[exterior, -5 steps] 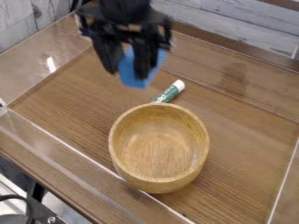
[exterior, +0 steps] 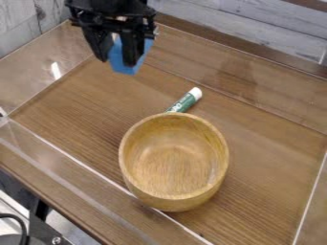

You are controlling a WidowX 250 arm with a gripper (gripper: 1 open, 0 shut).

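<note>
My gripper [exterior: 125, 40] is at the top left of the view, shut on a blue object [exterior: 128, 57] held in the air. A wooden bowl [exterior: 174, 191] sits empty on the lower middle of the wooden surface. A small green cylinder with white ends [exterior: 185, 101] lies above the bowl, to the right of the gripper.
The wooden surface [exterior: 269, 124] is clear on the right and at the left. Light walls border it at the left and back. A dark cable runs at the bottom left corner.
The gripper with the blue object has moved up and left, away from above the bowl. The bowl and green cylinder appear unmoved.
</note>
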